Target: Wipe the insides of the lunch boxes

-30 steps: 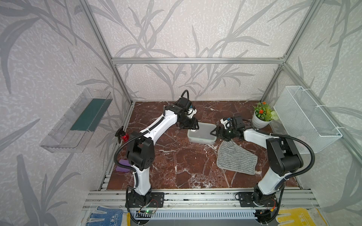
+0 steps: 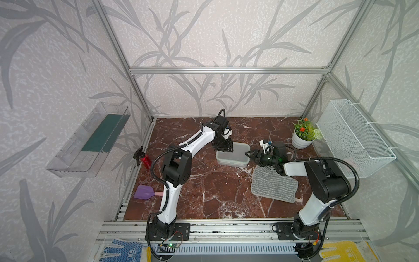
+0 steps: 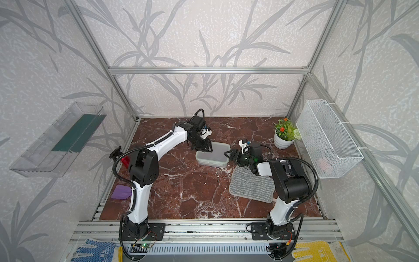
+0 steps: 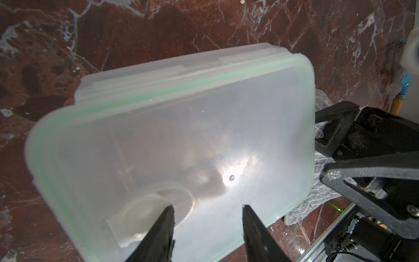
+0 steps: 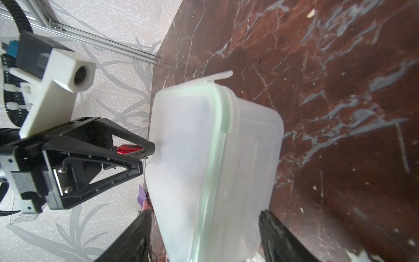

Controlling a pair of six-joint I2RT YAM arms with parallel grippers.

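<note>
One translucent lunch box (image 2: 233, 154) with a pale green seal (image 5: 213, 144) stands mid-table, its lid (image 4: 209, 139) on. A latch flap sticks out at the lid's far edge in the right wrist view. Through the lid shows a pale rounded shape (image 4: 148, 214), unclear. Over the box's left end, my left gripper is open, fingers apart above the lid. My right gripper is open at the right end; the box's near end appears between its fingers, contact unclear. Partly under the right arm lies a grey striped cloth (image 2: 274, 185).
At the left edge are a red bottle (image 2: 145, 162) and a purple scoop (image 2: 144, 192). A potted plant (image 2: 302, 137) stands back right. Wall baskets hang on both sides, the white mesh one (image 2: 360, 135) at right. Front-centre table is clear.
Over the last second my left arm has shifted right, bringing its gripper further over the lid. My right gripper has moved slightly forward. The box has shifted slightly left.
</note>
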